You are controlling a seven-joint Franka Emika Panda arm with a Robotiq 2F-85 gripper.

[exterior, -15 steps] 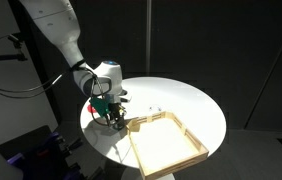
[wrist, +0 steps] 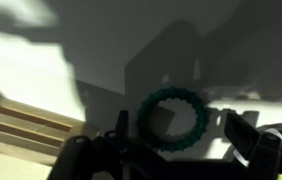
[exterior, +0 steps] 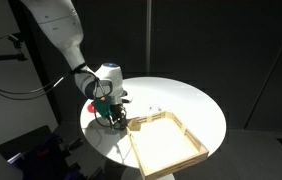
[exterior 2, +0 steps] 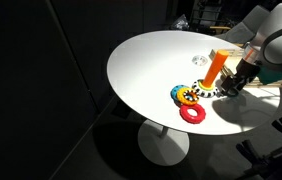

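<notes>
In the wrist view, a dark green ring with a ridged edge [wrist: 144,112] shows between the spread fingers of my gripper. The fingers stand apart, and I cannot tell whether either touches the ring. In exterior view 1 the gripper [exterior: 117,123] is low over the left side of the round white table. Exterior view 2 shows the gripper [exterior 2: 224,92] close to an orange post [exterior 2: 216,68] and a black-and-white ring [exterior 2: 205,94]; the green ring cannot be made out there.
A shallow wooden tray [exterior: 203,153] lies at the table's front right. Close together near the arm are a red ring [exterior 2: 192,121], a yellow ring [exterior 2: 188,103] and a blue ring [exterior 2: 174,91]. Much of the table away from the arm is clear.
My arm has shifted only slightly near the same spot on the table. The tray and the red ring at the left have not moved.
</notes>
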